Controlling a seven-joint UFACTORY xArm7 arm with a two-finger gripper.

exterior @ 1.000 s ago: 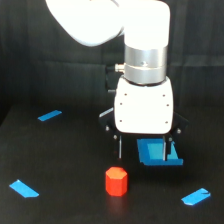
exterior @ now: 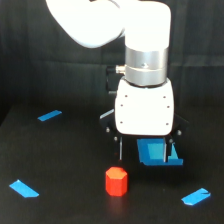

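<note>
An orange-red block (exterior: 116,181), six-sided in outline, rests on the dark table toward the front. My gripper (exterior: 143,153) hangs behind it and a little to the right, pointing down. Its two thin dark fingers stand wide apart, so it is open, with no object visible held between them. A blue square, perhaps a shallow tray or mat (exterior: 158,152), lies behind and partly under the right finger in this view. The white hand hides its far side. The block and the gripper are apart.
Strips of blue tape mark the table: one at the back left (exterior: 50,115), another at the front left (exterior: 24,188), a third at the front right (exterior: 196,197). The surface left of the block is bare. Dark curtain closes off the back.
</note>
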